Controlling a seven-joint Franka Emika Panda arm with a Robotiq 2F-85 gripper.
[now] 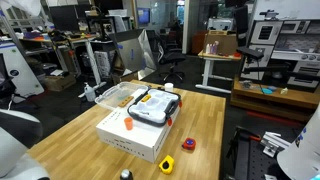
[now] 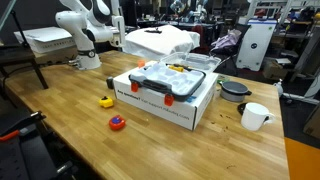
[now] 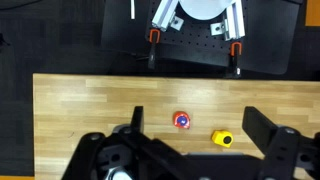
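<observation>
My gripper hangs high over the table, open, its two black fingers wide apart with nothing between them. Below it, in the wrist view, a small red object (image 3: 181, 120) with a blue centre lies on the wood. A yellow object (image 3: 222, 138) is close by to its right. Exterior view 2 shows the red object (image 2: 117, 123) nearer the camera than the yellow one (image 2: 107, 101), both apart from a white box (image 2: 190, 112). A clear-lidded case (image 2: 170, 78) with red-orange latches rests on that box. The gripper can be made out in part at the upper right of exterior view 1.
A white mug (image 2: 255, 117) and a dark pan (image 2: 235, 90) stand beyond the box. A small black-and-white item (image 1: 126, 175) is near the front edge in exterior view 1. Bare wood (image 2: 215, 150) lies open before the box.
</observation>
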